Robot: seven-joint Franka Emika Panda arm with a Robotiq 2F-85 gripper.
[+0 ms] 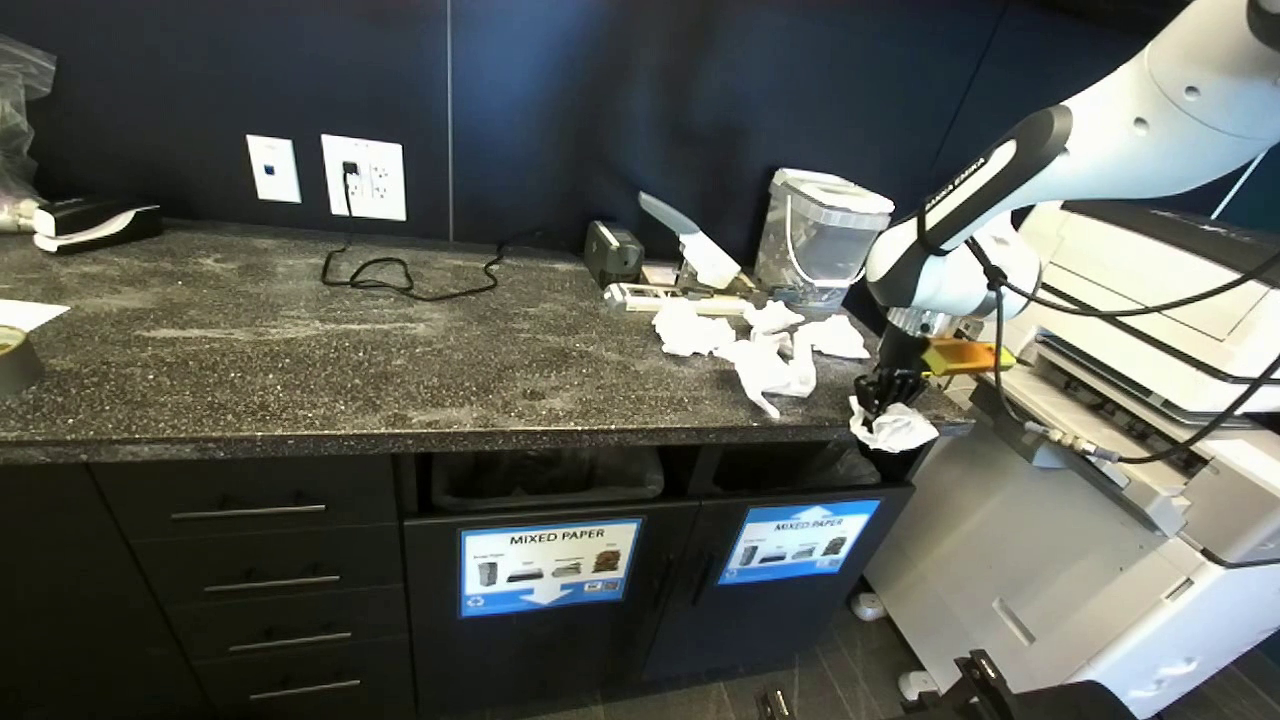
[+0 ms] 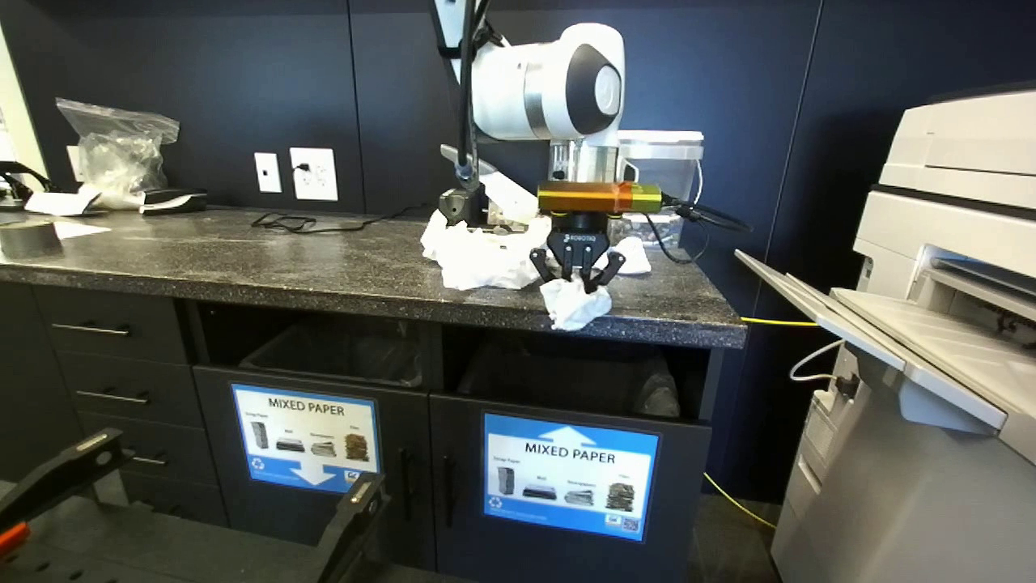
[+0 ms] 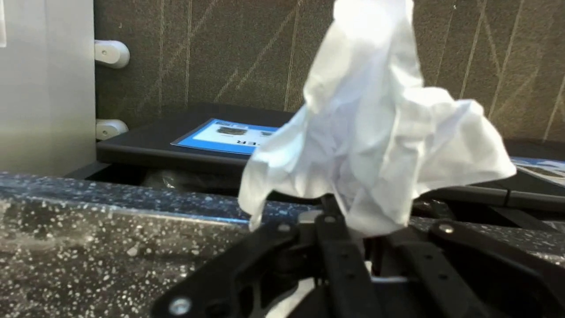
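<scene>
A crumpled white paper (image 3: 365, 122) fills the upper middle of the wrist view, pinched at its lower end by my gripper. In exterior view 2 my gripper (image 2: 579, 277) is shut on this paper (image 2: 575, 304), which hangs at the counter's front edge, above the right bin opening (image 2: 573, 374). Exterior view 1 shows the same paper (image 1: 891, 426) at the right end of the counter. More crumpled white papers (image 1: 768, 366) lie on the counter to the left of my gripper.
Behind the papers stand a clear lidded bin (image 1: 822, 234) and a paper cutter (image 1: 693, 246). A printer (image 2: 952, 243) rises to the right, its tray (image 2: 864, 330) jutting forward. The left bin opening (image 1: 546, 472) sits under the counter. Much of the counter's left half is clear.
</scene>
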